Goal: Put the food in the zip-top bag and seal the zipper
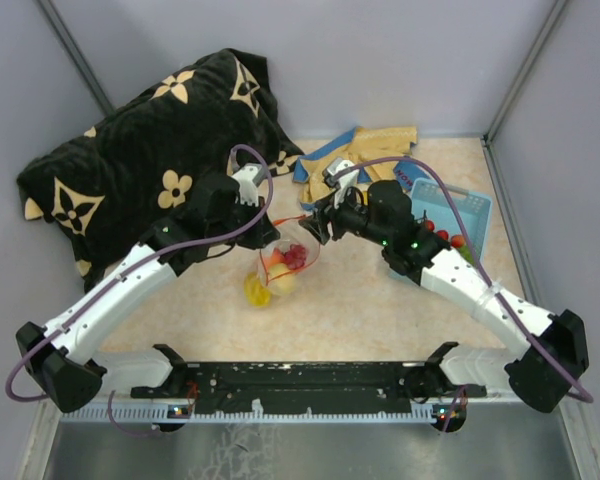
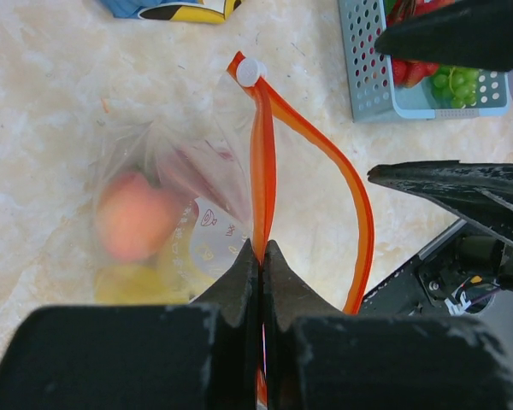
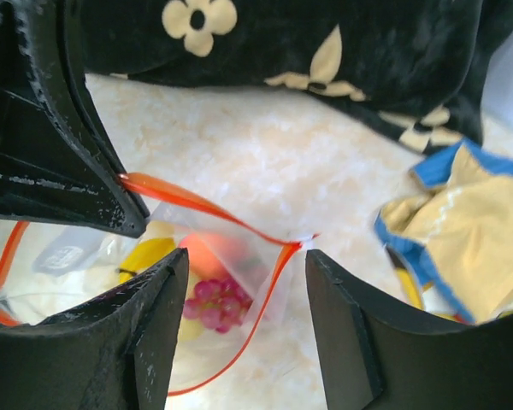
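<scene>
A clear zip top bag with an orange rim [image 2: 362, 213] stands mouth-open in mid-table. My left gripper is shut on the bag's rim at one side of the mouth. Inside lie a bunch of red grapes [image 3: 216, 305], a peach-coloured fruit [image 2: 137, 216] and yellow food [image 1: 257, 290]. At the mouth's other side my right gripper is open. Its fingers [image 3: 164, 303] stand either side of the rim's corner in the right wrist view, with no food between them. Whether they touch the rim, I cannot tell.
At right, a light blue basket [image 1: 477, 208] holds strawberries and green grapes [image 2: 456, 85]. A blue and tan cloth [image 1: 375, 145] lies at the back. Black floral fabric [image 1: 130, 140] fills the back left. Bare table [image 1: 350, 320] shows in front.
</scene>
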